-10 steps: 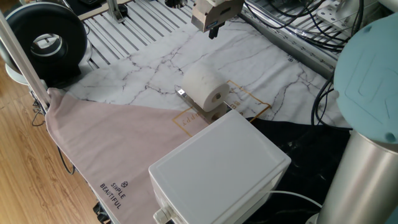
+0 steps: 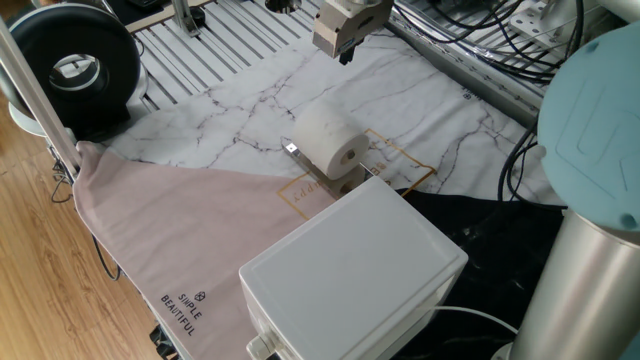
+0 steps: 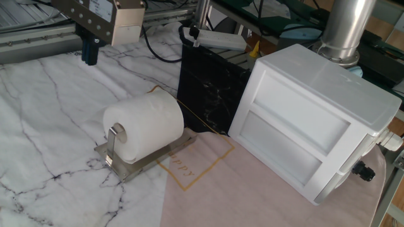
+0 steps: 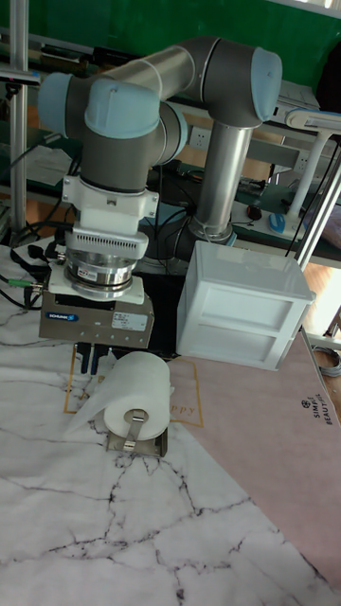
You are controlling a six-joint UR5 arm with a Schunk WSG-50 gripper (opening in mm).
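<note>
A white toilet paper roll (image 3: 144, 126) sits on a metal holder (image 3: 129, 170) on the cloth-covered table. In exterior view 3 a loose sheet (image 4: 91, 409) of its paper hangs out to the left side. My gripper (image 4: 97, 360) hangs above and behind the roll in that view, apart from it. Its two dark fingers (image 4: 84, 359) stand apart there, with nothing visible between them. In exterior view 1 the gripper (image 2: 346, 56) is above the marble-patterned cloth, beyond the roll; the fingers overlap in this view.
A white drawer box (image 2: 355, 265) stands close beside the roll. The pink part of the cloth (image 2: 190, 220) is mostly clear, as is the marble part (image 3: 44, 120). A black round object (image 2: 75, 70) stands at the far left corner; cables (image 2: 470, 35) run along the table's far edge.
Over the last second my gripper has shifted slightly in exterior view 1, still above the cloth. The roll, holder and box have stayed in place.
</note>
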